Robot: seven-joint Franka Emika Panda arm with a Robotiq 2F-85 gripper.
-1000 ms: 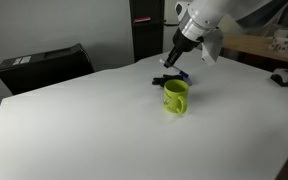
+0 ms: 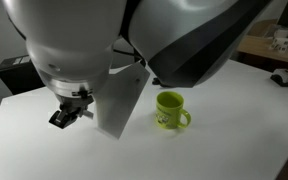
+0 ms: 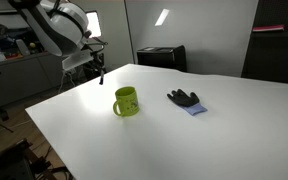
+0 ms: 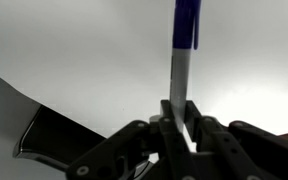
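Note:
A blue-capped marker point(image 4: 186, 25) with a grey-white barrel juts from between my gripper's fingertips in the wrist view. The gripper is shut on its barrel, with the capped end pointing away. In exterior view 1 the arm looms close to the camera, and the gripper point(image 2: 72, 112) hangs over the table left of a green mug point(image 2: 169, 110); the marker is hard to make out there. Exterior view 2 shows the gripper point(image 3: 97, 68) at the far left, beyond the upright mug point(image 3: 127, 100) and apart from it.
A black glove with a blue cuff lies right of the mug. A black box point(image 3: 162, 56) stands at the back. The white table point(image 3: 224, 145) is bare at the front and right.
The arm has swung left and closer to exterior view 1's camera, away from the mug.

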